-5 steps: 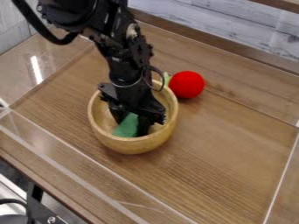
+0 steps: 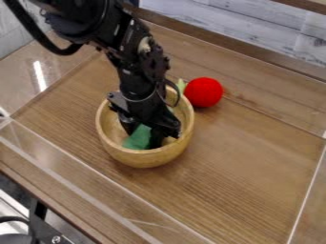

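Observation:
A wooden bowl [image 2: 121,152] stands on the table at centre left. My black gripper [image 2: 149,122] reaches down into it from above, low over a green object [image 2: 140,136] lying in the bowl. The fingers are dark and partly hidden, so whether they are closed on the green object is hard to see; they appear to be around it.
A red round object [image 2: 204,92] with some green beside it sits just behind the bowl to the right. The wooden table [image 2: 254,172] is clear on the right. A white plank wall runs along the back, and the table's front edge is at lower left.
The gripper and arm have shifted very slightly within the bowl; the bowl and red object look unchanged.

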